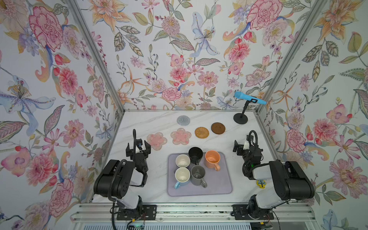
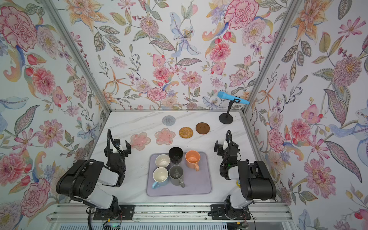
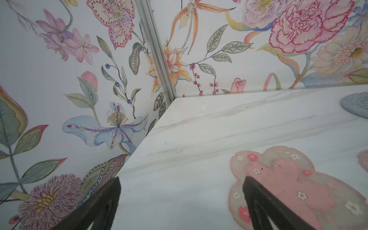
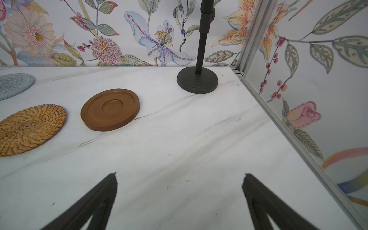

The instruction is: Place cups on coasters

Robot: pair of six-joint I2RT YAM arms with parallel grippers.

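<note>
Several mugs stand upright on a lilac tray: a white cup, a black cup, an orange cup, a cream cup with a blue handle and a grey cup. Beyond the tray lie a grey coaster, a wicker coaster, a brown wooden coaster and two pink flower coasters, all bare. My left gripper is open and empty, left of the tray near one flower coaster. To the tray's right, my right gripper also stands open above bare table.
A blue microphone on a black stand occupies the back right corner. Flowered walls close off the back and sides. Between the coasters and my right gripper the white table is clear.
</note>
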